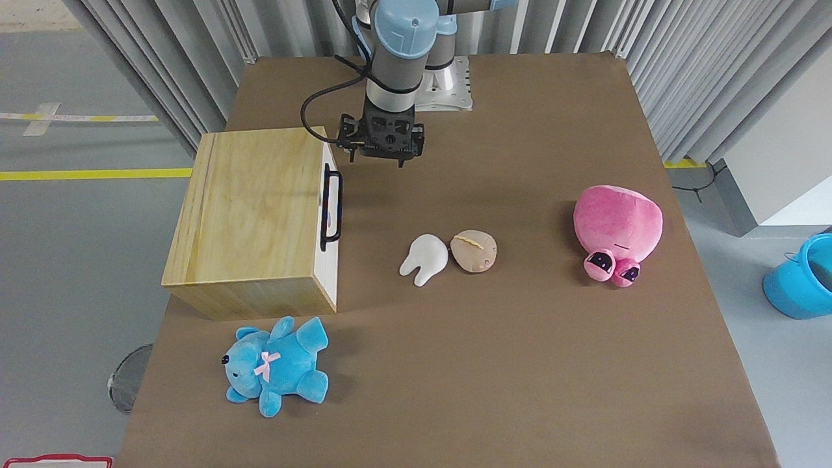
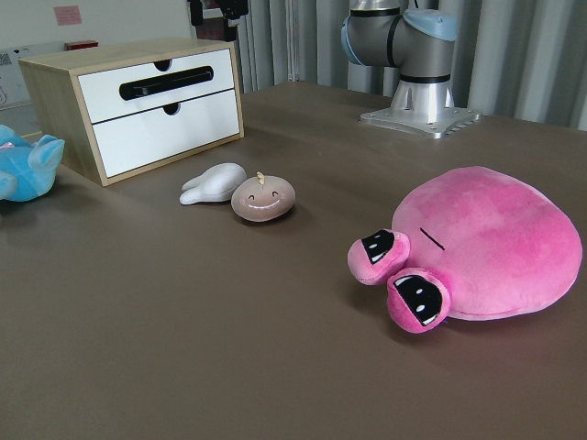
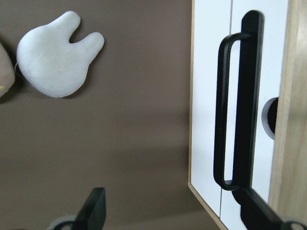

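A wooden cabinet [image 1: 242, 210] with white drawer fronts and a long black handle [image 3: 247, 96] stands at the left of the table. My gripper [image 1: 377, 156] is open above the cabinet's back end, just in front of the handle side; in the wrist view its fingers frame empty space, the right one by the handle's near end. Whether that finger touches it I cannot tell. A white plush [image 1: 426, 255] and a beige plush [image 1: 473, 251] lie right of the cabinet.
A blue bear [image 1: 285, 366] lies before the cabinet, a pink plush [image 1: 616, 222] at the right. The brown table [image 1: 530, 374] is clear at the front right and back right. A blue bucket [image 1: 792, 288] is on the floor.
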